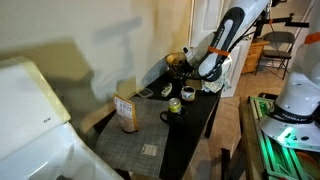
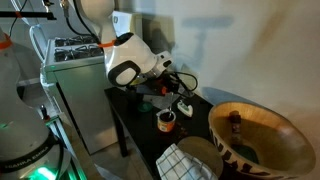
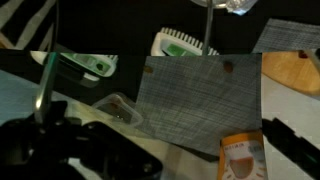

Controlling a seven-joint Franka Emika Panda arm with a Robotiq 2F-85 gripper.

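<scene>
In exterior view 1 my gripper (image 1: 179, 68) hangs low over the far end of the dark counter, beyond a white cup (image 1: 188, 93). From exterior view 2, the white arm head (image 2: 135, 60) leans over the counter, and a patterned mug (image 2: 166, 121) stands in front of it. Dark fingers (image 3: 75, 145) fill the lower left of the wrist view, with another dark shape at the right edge. A thin metal handle is between them. An orange and white packet (image 3: 241, 157) lies between these shapes in the picture, farther off on the grey mat (image 3: 190, 100).
A dark mug (image 1: 175, 114) and a yellowish can (image 1: 174, 104) stand near the counter's middle. The wooden bowl (image 2: 225, 140), round board (image 2: 205, 151) and checked towel (image 2: 183, 165) crowd one end. Much of the grey mat is bare. A wall runs behind the counter.
</scene>
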